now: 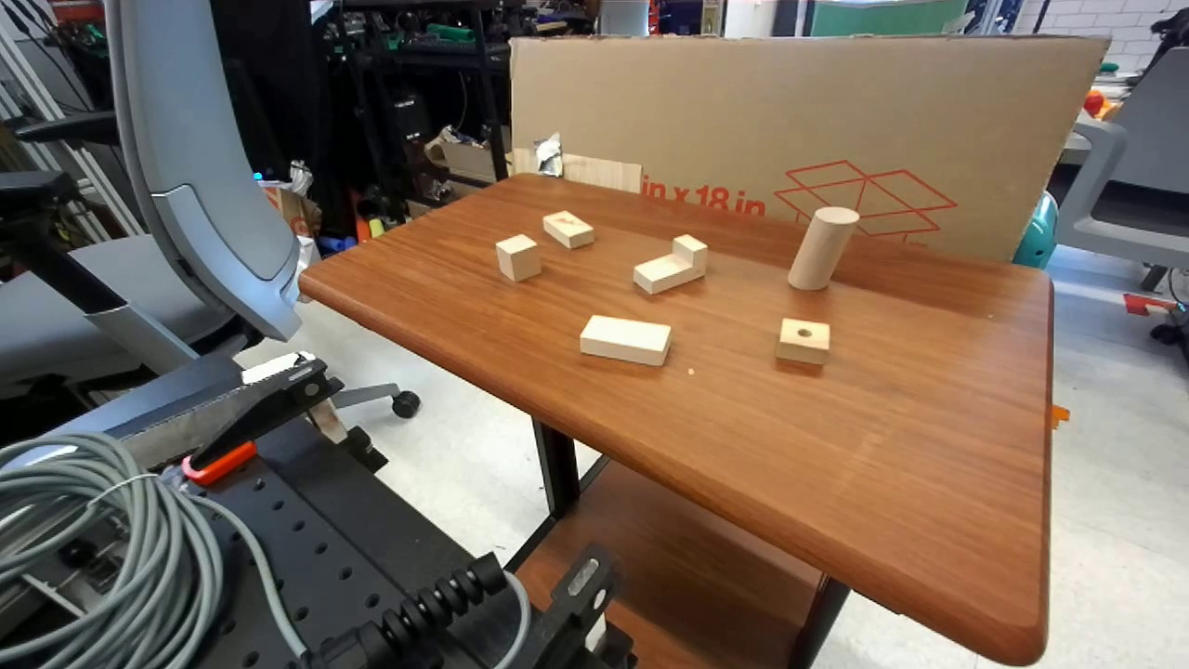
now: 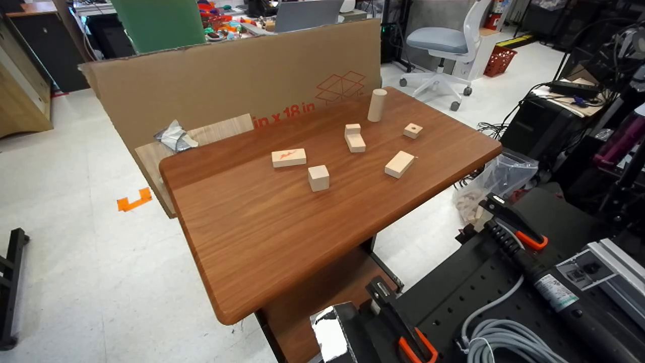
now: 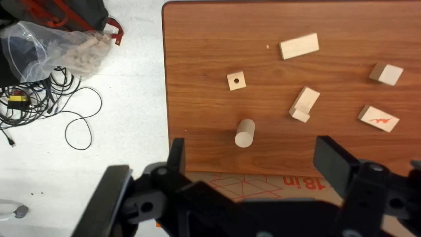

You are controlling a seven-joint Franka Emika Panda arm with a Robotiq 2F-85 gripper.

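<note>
Several pale wooden blocks lie spread over a brown table, all apart from one another. An upright cylinder (image 1: 824, 249) stands near the back edge. In front of it is a small square block with a hole (image 1: 803, 341). A stepped, L-shaped block (image 1: 671, 267) lies near the middle, and a plain rectangular block (image 1: 625, 340) is closer to the front. Farther left are a cube (image 1: 518, 257) and a block with a red mark (image 3: 380, 118). High above the table, my gripper is open with its fingers wide apart and empty; neither exterior view shows it.
A tall cardboard sheet (image 1: 691, 106) stands along the back edge of the table (image 2: 260, 242). A black cart (image 2: 447, 314) with coiled cable is by the front side. Wide bare tabletop separates the blocks.
</note>
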